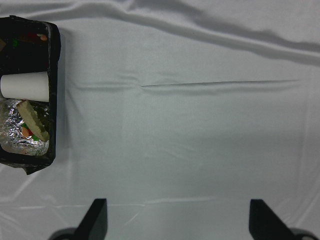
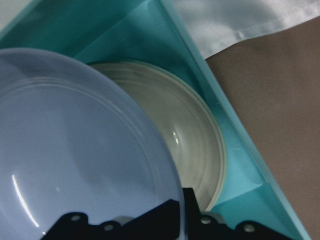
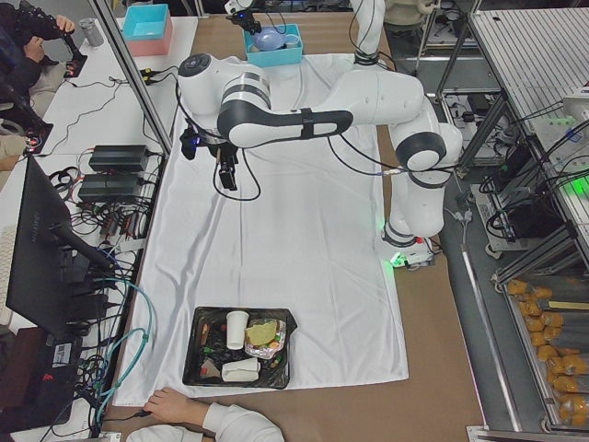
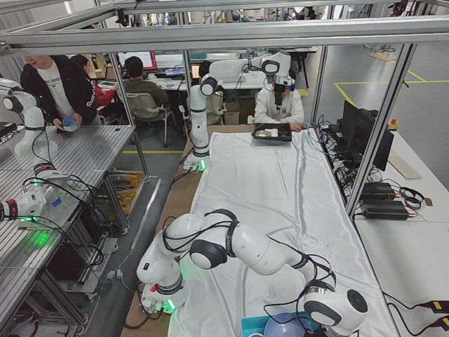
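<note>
In the right wrist view my right gripper is shut on the rim of a translucent blue plate (image 2: 75,140). Below the plate, a paler round dish (image 2: 195,150) sits in the teal bin (image 2: 240,150), partly covered. My left gripper stands open and empty above the white cloth, with a black tray (image 1: 52,75) at the left of its view. The tray holds a white cup (image 1: 25,86) and a foil container (image 1: 12,135) with a bread-like piece and small bits.
The white cloth (image 3: 276,230) is clear across its middle. The monitor (image 3: 41,249) and cables line one long side. A seated person's hand (image 3: 170,405) rests near the black tray.
</note>
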